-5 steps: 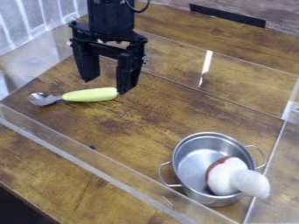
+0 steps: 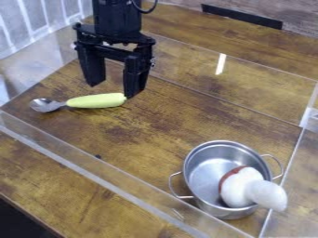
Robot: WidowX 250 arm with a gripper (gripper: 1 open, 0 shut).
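The black gripper hangs at the upper left, above and behind a pale green elongated object lying on the wooden surface. Its fingers are open. The green object is the handle of a spoon, with a silver bowl at its left end. At the lower right stands a metal pot with two handles, holding a white object with some red on it.
Clear plastic walls border the wooden work area on several sides. The middle of the surface, between the green object and the pot, is clear.
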